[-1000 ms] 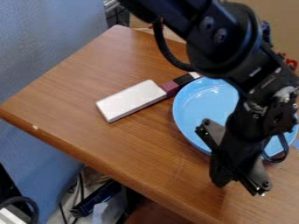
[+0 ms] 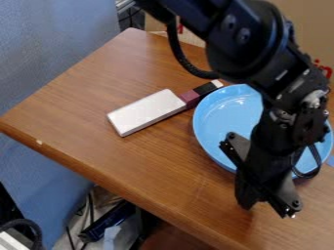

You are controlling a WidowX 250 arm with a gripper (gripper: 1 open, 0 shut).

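Observation:
My black gripper (image 2: 268,190) points down over the front right of the wooden table, at the near edge of a light blue plate (image 2: 222,122); whether its fingers are open or shut is hard to make out. A white rectangular object (image 2: 146,112) lies left of the plate, and a dark maroon item (image 2: 196,95) lies between it and the plate's rim, partly behind it.
The table (image 2: 78,107) is clear on the left and front. Its left edge borders a blue-grey wall or partition (image 2: 39,44). Cables and clutter (image 2: 104,229) lie below the front edge. A cardboard surface stands at the back right.
The arm's upper part has shifted very slightly; the gripper, plate and other objects look the same.

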